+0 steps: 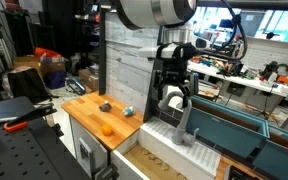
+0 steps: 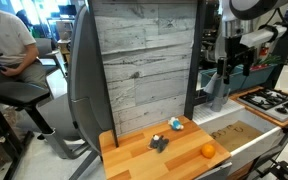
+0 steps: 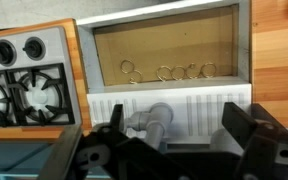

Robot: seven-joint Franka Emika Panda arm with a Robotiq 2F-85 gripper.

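Note:
My gripper stands open, its dark fingers spread wide at either side of the wrist view. Between and below them shows a grey faucet [image 3: 156,122] with a curved spout. In exterior view 1 the gripper [image 1: 171,86] hangs point-down at the top of the faucet [image 1: 181,122], which rises from a white ribbed panel [image 1: 192,150]. Whether finger and faucet touch, I cannot tell. Exterior view 2 has the gripper [image 2: 229,70] above the white basin [image 2: 224,153], right of the wooden wall.
An orange [image 1: 107,129], a small blue-white item [image 1: 128,111] and a dark grey item [image 2: 159,143] lie on the wooden counter [image 2: 134,160]. Several thin rings [image 3: 164,73] lie on the basin's brown floor. A stove [image 3: 24,80] adjoins the basin. The grey plank wall [image 2: 154,70] stands close by.

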